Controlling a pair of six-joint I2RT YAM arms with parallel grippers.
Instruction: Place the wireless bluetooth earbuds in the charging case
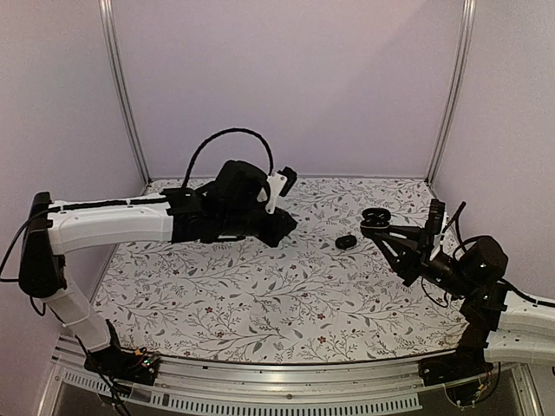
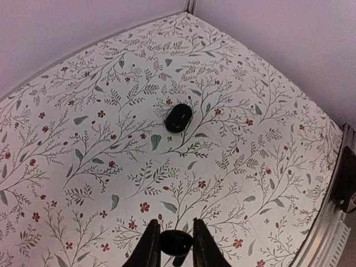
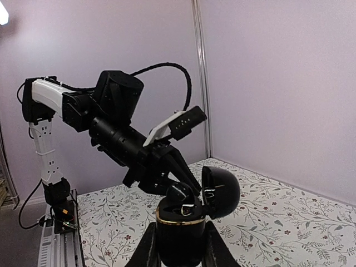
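Note:
In the left wrist view my left gripper is shut on a small black earbud (image 2: 176,241), whose short stem points down. The top view shows that arm over the left-middle of the table, its fingertips hard to make out. My right gripper is shut on the black charging case (image 3: 181,232), which has a gold line round its rim. The case's lid (image 3: 223,192) stands open. Inside its top a dark rounded shape shows; whether that is an earbud I cannot tell. Clear of the table, the case (image 1: 375,217) is apart from the left gripper.
A black oval object (image 1: 346,242) lies on the flower-patterned table (image 1: 260,312), between the two arms. The front middle of the table is clear. Pale walls close off the back and both sides.

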